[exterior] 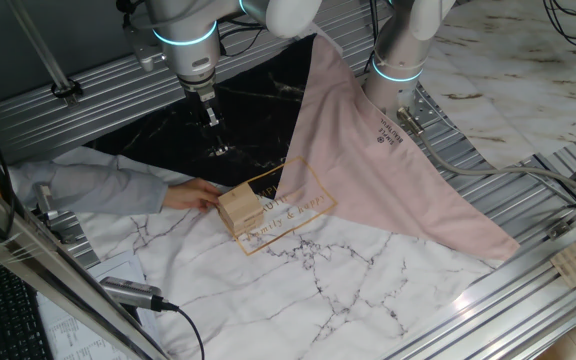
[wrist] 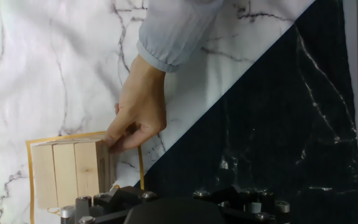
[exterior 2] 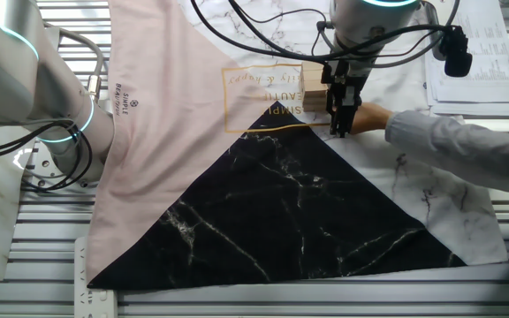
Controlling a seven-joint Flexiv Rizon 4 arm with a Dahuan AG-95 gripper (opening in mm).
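Note:
A small stack of pale wooden blocks (exterior: 240, 210) stands on the cloth, inside the gold-lined lettered frame. In the wrist view, several block faces (wrist: 67, 171) show side by side at the lower left. A person's hand (wrist: 138, 112) reaches in and touches the blocks' side with its fingertips. Above the black part of the cloth hangs my gripper (exterior: 216, 128), apart from the blocks. Its two sides are spread wide at the bottom of the wrist view, with nothing seen between them. From the second exterior view, the blocks (exterior 2: 314, 84) lie partly behind the gripper.
The cloth has black (exterior 2: 281, 212), pink (exterior 2: 166, 115) and white marbled (exterior: 348, 290) areas, lying on a slatted metal table. My arm's base (exterior: 398, 75) stands near the pink side. A grey device with a cable (exterior: 133, 293) lies at the lower left.

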